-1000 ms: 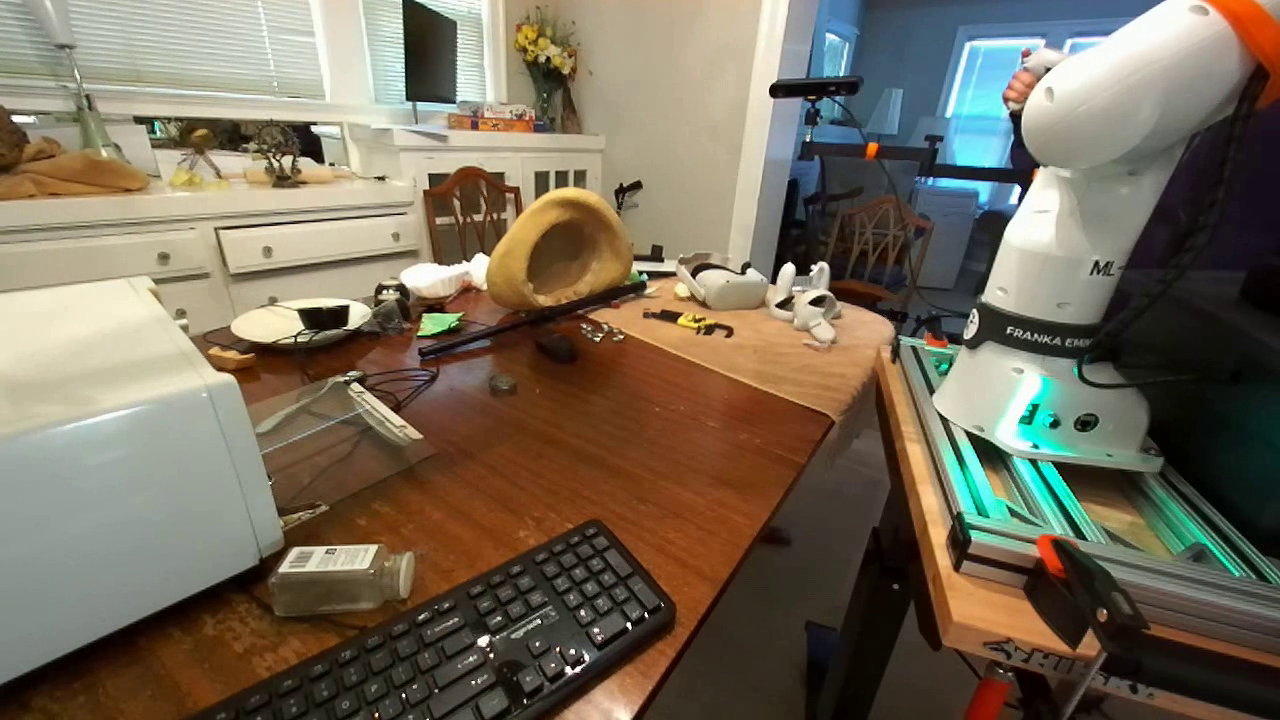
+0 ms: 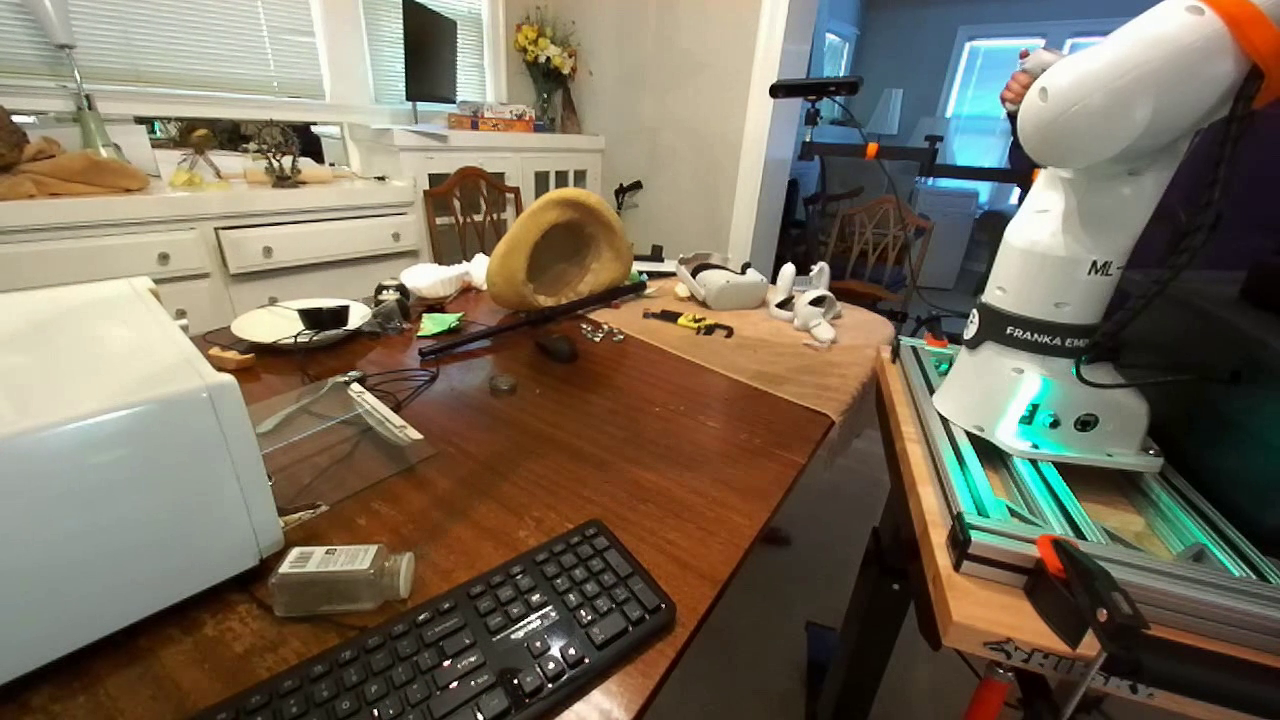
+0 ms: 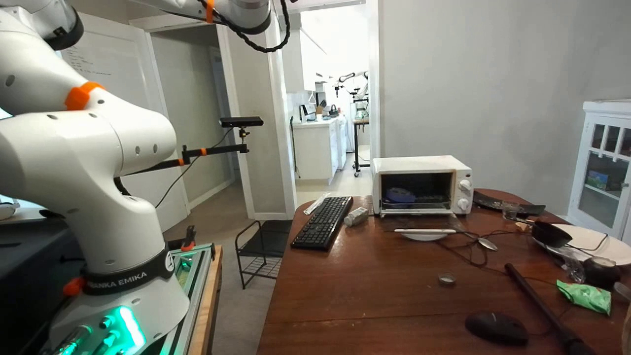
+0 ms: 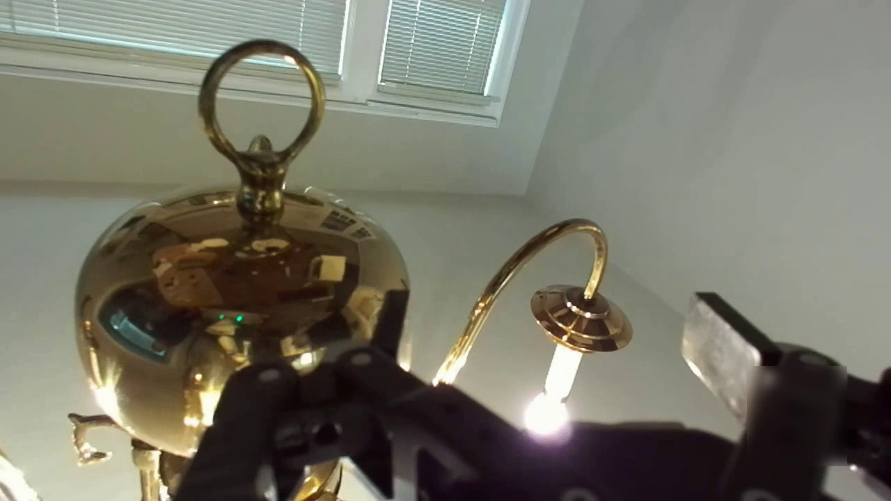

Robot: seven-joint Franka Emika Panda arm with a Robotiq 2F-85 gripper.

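Note:
With its fingers wide apart, my gripper is open in the wrist view, nothing between them. One finger (image 4: 718, 351) shows a pale pad on the right; the left one overlaps the edge of a shiny brass lamp body (image 4: 242, 284) behind it. That lamp carries a ring (image 4: 317, 92) on its underside or top, and a curved arm with a lit bulb (image 4: 545, 415). Neither exterior view includes the gripper; only the white arm (image 3: 88, 136) shows there, raised above the table (image 3: 378, 284).
On the table are a toaster oven (image 3: 423, 183) with its door down, a keyboard (image 3: 324, 223), a glass jar (image 2: 342, 580), a mouse (image 3: 497, 327), a black rod (image 3: 541, 307), a plate (image 3: 618, 248) and a hat (image 2: 600, 234). The table's middle is mostly clear.
The bright reflections on the keyboard have shifted. The visible part of the arm has shifted slightly to the left, while the objects on the table look unmoved.

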